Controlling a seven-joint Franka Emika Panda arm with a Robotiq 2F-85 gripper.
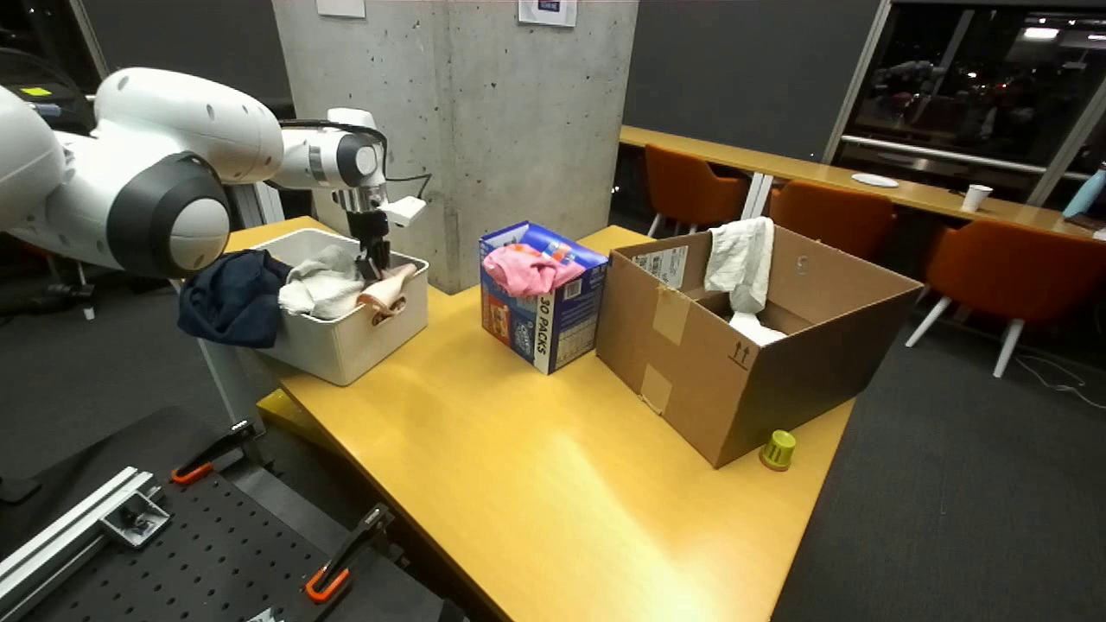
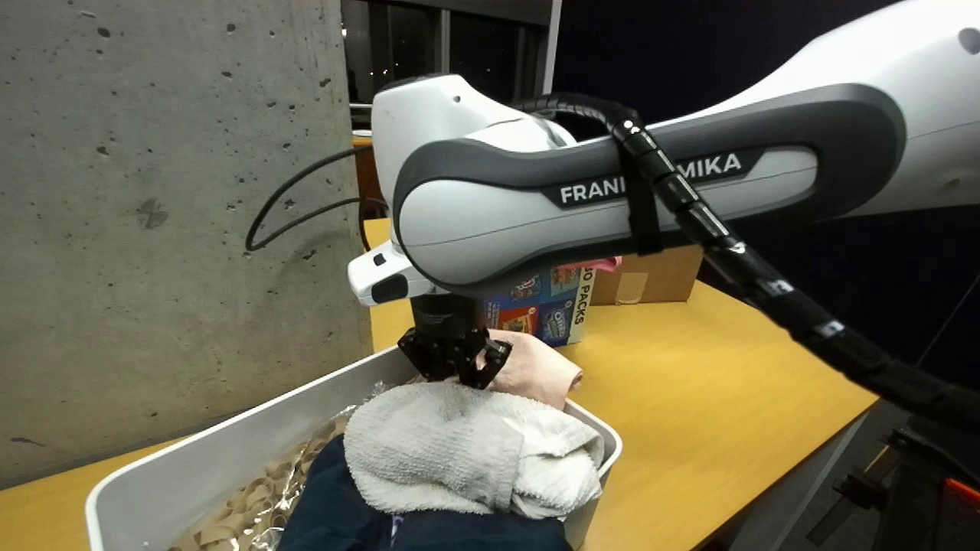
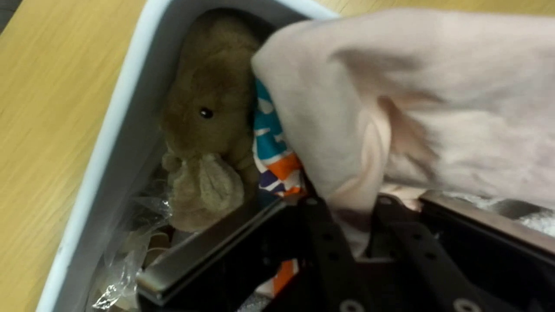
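My gripper is inside the end of the white bin, pointing down. A pale pink cloth lies at that end, hanging over the rim. In the wrist view a narrow fold of the pink cloth runs down between my black fingers, which stand a little apart. Whether they grip the fold cannot be made out. Beside the gripper is a whitish towel, with a dark navy cloth over the bin's other end.
A brown plush toy and plastic-wrapped items lie in the bin. Nearby stand a blue snack box with a pink cloth on top, and a large cardboard box. The table's front is clear.
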